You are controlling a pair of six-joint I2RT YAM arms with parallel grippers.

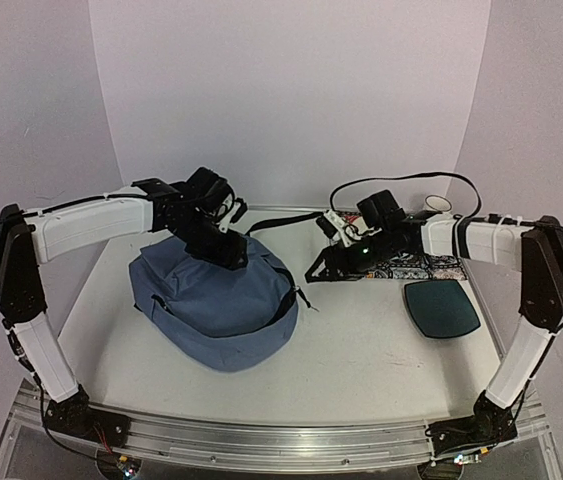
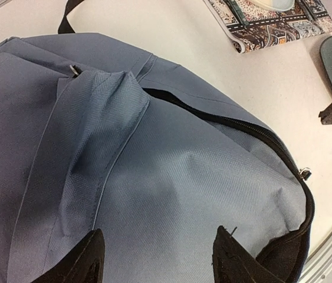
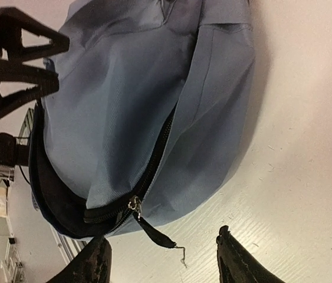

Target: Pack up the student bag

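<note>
A blue-grey backpack (image 1: 216,320) lies on the left half of the table, its zipper (image 2: 254,132) partly open along the right and front edge, with a puller (image 3: 157,233) hanging at the right. My left gripper (image 1: 236,250) hangs open over the middle of the bag; in its wrist view the fingertips have only fabric beneath them. My right gripper (image 1: 326,265) is open beside the bag's right edge, above the table near the zipper pull, holding nothing.
A patterned item (image 1: 421,268) lies at the back right with pale dishware, partly behind my right arm. A white mug (image 1: 438,205) stands on its back right corner. A dark teal board (image 1: 441,308) lies at the right. The front middle of the table is clear.
</note>
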